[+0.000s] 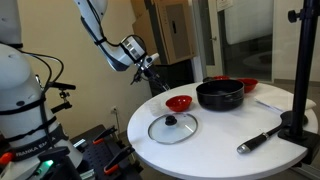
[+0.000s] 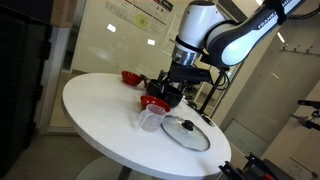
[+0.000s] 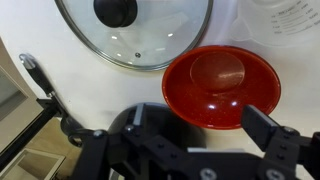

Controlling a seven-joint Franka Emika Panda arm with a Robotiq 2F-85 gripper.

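Note:
A red bowl (image 3: pixel 222 85) fills the middle of the wrist view, empty as far as it shows. My gripper is open, one dark finger on each side at the lower edge and nothing seen between them. In exterior view 1 the same bowl (image 1: pixel 179 103) rests on the white table between a glass lid (image 1: pixel 173 130) and a black pot (image 1: pixel 220 95). The arm reaches in from the upper left there; its fingertips are hard to make out. A clear pitcher (image 2: pixel 151 118) stands beside the bowl in exterior view 2.
A black long-handled utensil (image 1: pixel 262 140) lies near the table's right edge, close to a black upright post (image 1: pixel 297 90). More red dishware (image 1: pixel 247 84) sits behind the pot. The front middle of the table (image 1: pixel 215 150) is bare.

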